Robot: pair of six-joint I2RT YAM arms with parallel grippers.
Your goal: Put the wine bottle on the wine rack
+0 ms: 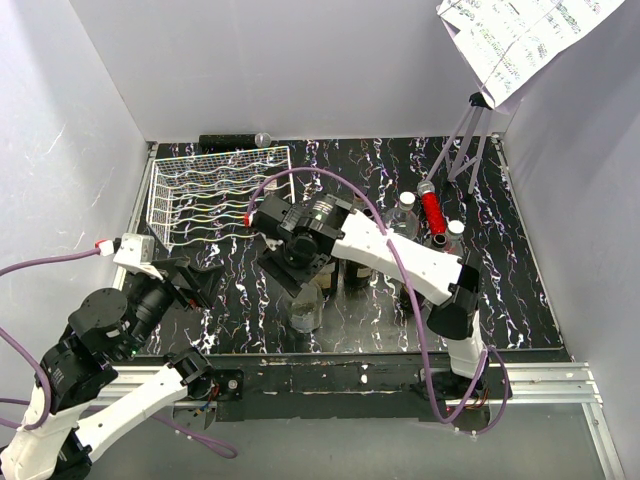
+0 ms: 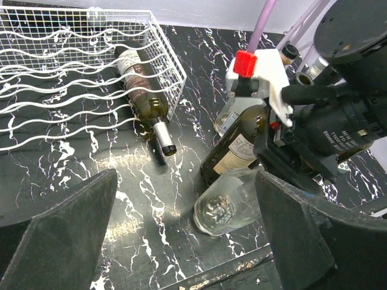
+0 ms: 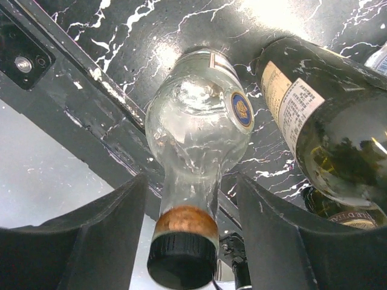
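Note:
A clear bottle (image 3: 199, 115) with an orange-brown collar and black cap stands near the table's front edge. It shows in the top view as a clear body (image 1: 305, 312) below my right gripper (image 1: 279, 276). In the right wrist view, that gripper's fingers (image 3: 248, 211) stand apart on either side of the bottle's neck, with gaps beside the glass. My left gripper is open and empty, left of the clear bottle. The white wire wine rack (image 2: 78, 109) is at the back left, with one dark bottle (image 2: 142, 90) lying on it, neck forward.
Close beside the clear bottle stands a dark bottle (image 2: 236, 145) with a cream label. More bottles, one with a red neck (image 1: 432, 208), crowd the right. A dark bottle (image 1: 228, 142) lies behind the rack. Bare marble lies in front of the rack.

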